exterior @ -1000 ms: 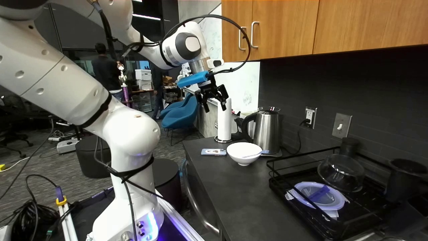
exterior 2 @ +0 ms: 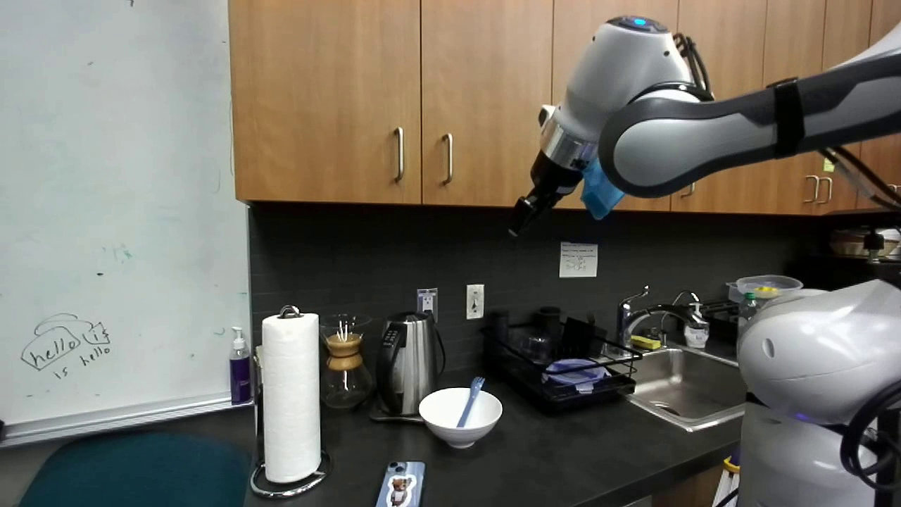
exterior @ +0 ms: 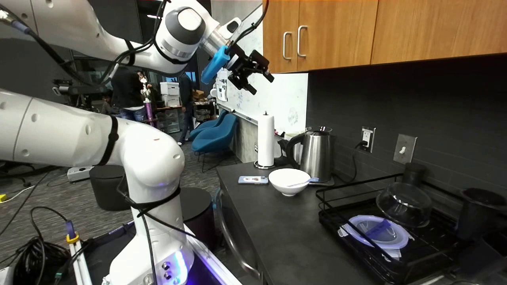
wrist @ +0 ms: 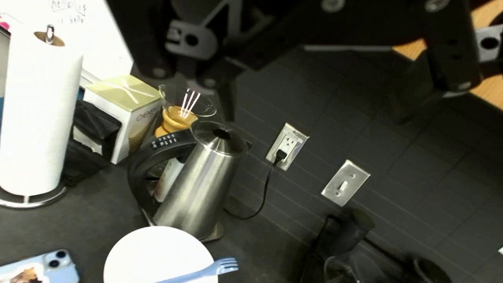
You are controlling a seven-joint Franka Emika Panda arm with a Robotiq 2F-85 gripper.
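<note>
My gripper (exterior: 262,85) is open and empty, high in the air, short of the wall cabinets and well above the counter. In the wrist view its black fingers (wrist: 227,99) are spread wide across the top. Far below, a white bowl (exterior 2: 448,407) stands on the counter with a blue fork (exterior 2: 470,401) leaning in it, tines over the rim. A phone in a blue case (exterior 2: 401,483) lies flat near the bowl. Behind the bowl is a steel kettle (wrist: 202,181) with a black handle. A paper towel roll (exterior 2: 291,397) stands upright on its holder.
A black dish rack (exterior: 332,213) holding a lidded purple-rimmed container (exterior: 378,231) sits along the wall, beside the sink (exterior 2: 688,380). Wooden cabinets (exterior 2: 486,93) overhang the counter. A glass coffee maker (exterior 2: 344,372) stands near the kettle. The counter's front stretch (exterior: 294,237) is bare.
The arm has swung back and up; my gripper is now higher and tilted more toward the wall. The bowl, fork, phone and kettle have not moved.
</note>
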